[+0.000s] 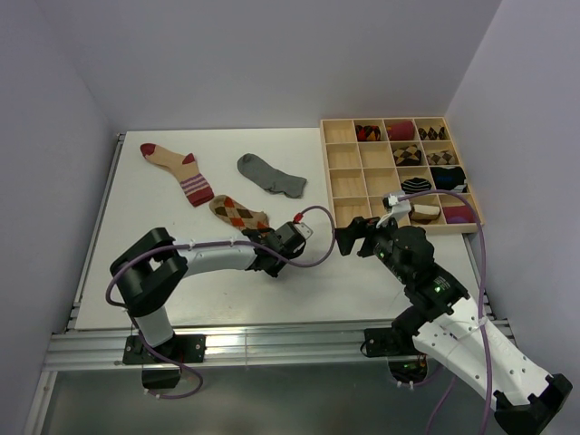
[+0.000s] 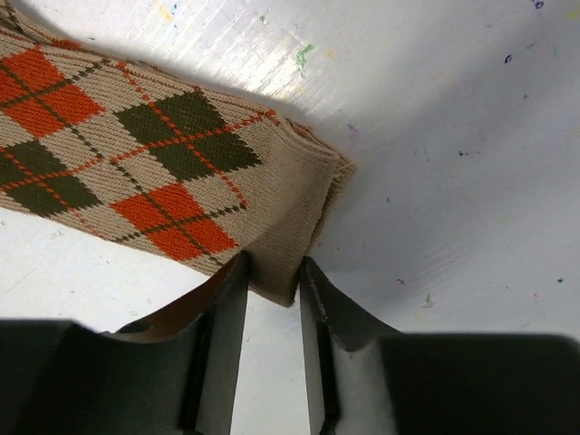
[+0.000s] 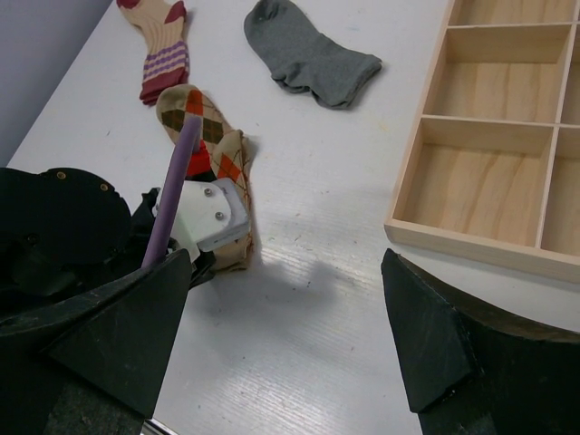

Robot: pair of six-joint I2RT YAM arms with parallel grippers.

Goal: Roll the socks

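Observation:
An argyle sock point(image 1: 237, 212) in tan, orange and olive lies mid-table; in the left wrist view its cuff end point(image 2: 288, 217) is between the fingertips of my left gripper, which is part open at the sock's edge; whether it grips is unclear. A grey sock point(image 1: 271, 177) lies flat farther back, and a tan sock with maroon stripes point(image 1: 177, 169) lies back left. My right gripper hangs open beside the wooden box, with nothing between its fingers.
The divided wooden box point(image 1: 345, 156) stands at the right, its right and upper compartments holding several rolled socks, its left column empty. The table's front part is clear. A purple cable loops over each arm.

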